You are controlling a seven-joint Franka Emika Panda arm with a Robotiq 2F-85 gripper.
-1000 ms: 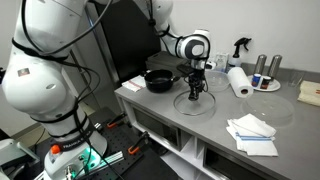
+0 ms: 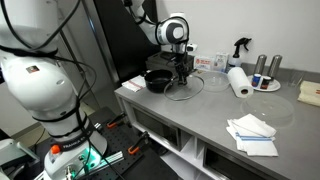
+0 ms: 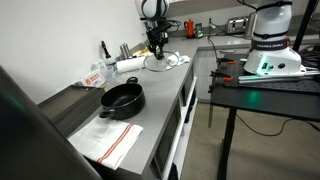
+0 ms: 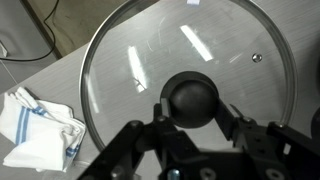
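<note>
A round glass lid with a metal rim and a dark knob fills much of the wrist view. My gripper is shut on that knob, its fingers at either side. In the first exterior view the lid hangs tilted just above the counter, to the right of the black pot. The second exterior view shows the lid held up under the gripper, beyond the pot. The pot stands uncovered.
White cloths with blue stripes lie on the right of the counter. A paper towel roll, clear bowls and bottles stand along the back. Another striped towel lies beside the pot. The counter's front middle is bare.
The arm has carried the lid leftward in the first exterior view, toward the pot. The lid now sits a little higher and more tilted than before.
</note>
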